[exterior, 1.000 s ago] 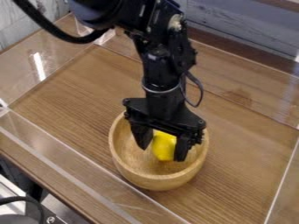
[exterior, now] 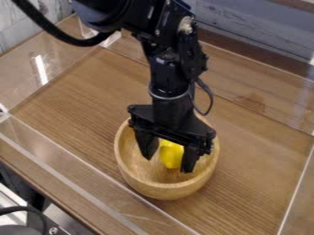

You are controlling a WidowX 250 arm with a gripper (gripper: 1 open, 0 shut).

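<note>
My black gripper (exterior: 170, 147) reaches down from the top of the view into a light wooden bowl (exterior: 164, 185) on the table. Its fingers are open on either side of a small yellow object (exterior: 170, 158) lying in the bowl. The object is partly covered by the gripper, so I cannot tell whether the fingers touch it.
The wooden tabletop (exterior: 72, 108) is clear to the left and right of the bowl. A wall or raised edge runs along the back right. Cables and a metal frame show beyond the table's edge at the lower left.
The gripper has shifted very slightly over the bowl, and a little less of the yellow object shows than before.
</note>
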